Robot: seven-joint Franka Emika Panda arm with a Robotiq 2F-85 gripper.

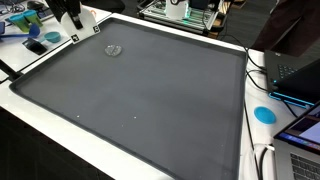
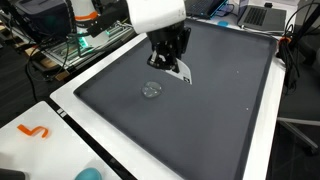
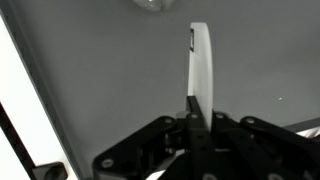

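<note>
My gripper is shut on a white flat piece (image 3: 201, 65), which sticks out forward from the fingers and has a small dark slot near its far end. In exterior view 2, the white piece (image 2: 180, 72) hangs below the gripper (image 2: 176, 58), apart from the grey board. Exterior view 1 catches the white piece (image 1: 84, 26) at the upper left, with most of the arm out of frame. A clear round object (image 1: 113, 50) rests on the grey board (image 1: 150, 90); it also appears as a clear object (image 3: 153, 4) at the top edge of the wrist view.
Most of the grey board is bare. Beyond its left edge lie a teal round item (image 1: 52, 37) and a dark item (image 1: 35, 46). On the right stand a blue disc (image 1: 265, 115) and laptops (image 1: 298, 160). An orange piece (image 2: 34, 131) lies on the white table.
</note>
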